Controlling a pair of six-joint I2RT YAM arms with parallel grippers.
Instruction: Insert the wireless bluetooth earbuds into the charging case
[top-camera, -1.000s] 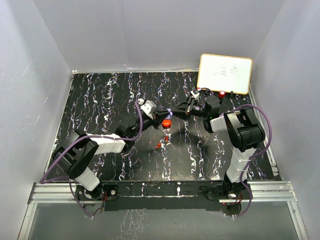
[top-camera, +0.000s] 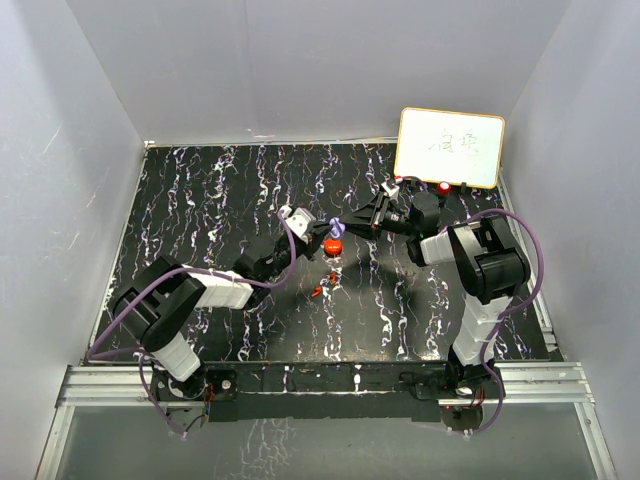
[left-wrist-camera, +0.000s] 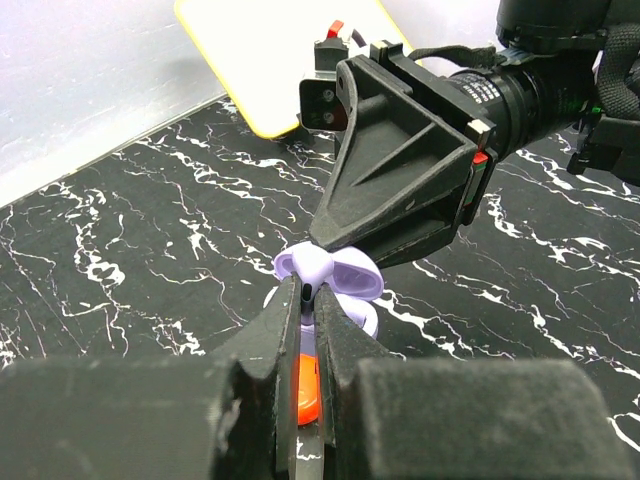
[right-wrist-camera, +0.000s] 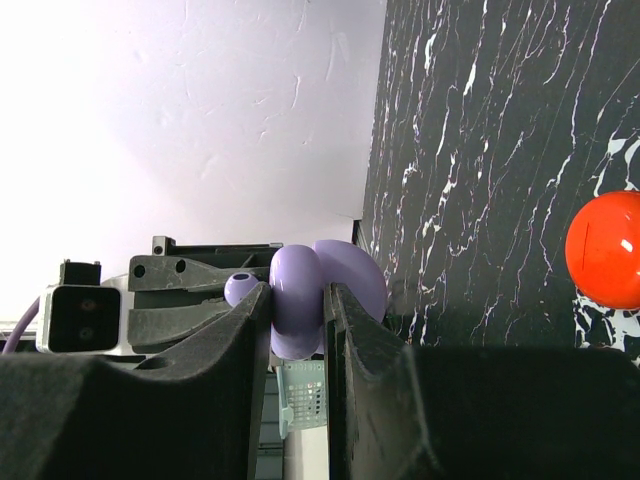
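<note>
Above the table, my right gripper (top-camera: 349, 227) is shut on the purple charging case (right-wrist-camera: 297, 310), whose lid (right-wrist-camera: 352, 275) stands open. From the left, my left gripper reaches up to the case and is shut on a small purple earbud (right-wrist-camera: 240, 289). In the left wrist view the earbud's round head (left-wrist-camera: 312, 262) lies close against the open case (left-wrist-camera: 358, 273). Whether it touches the case or sits in a slot cannot be told. The case's inside is mostly hidden.
An orange-red rounded case (top-camera: 333, 247) lies on the dark marbled table below the grippers. Two small red pieces (top-camera: 317, 291) rest nearer the front. A whiteboard (top-camera: 449, 147) leans at the back right. The table's left side is free.
My left gripper has moved slightly to the right and a little down, closer to the case. The right arm and the things on the table look unmoved.
</note>
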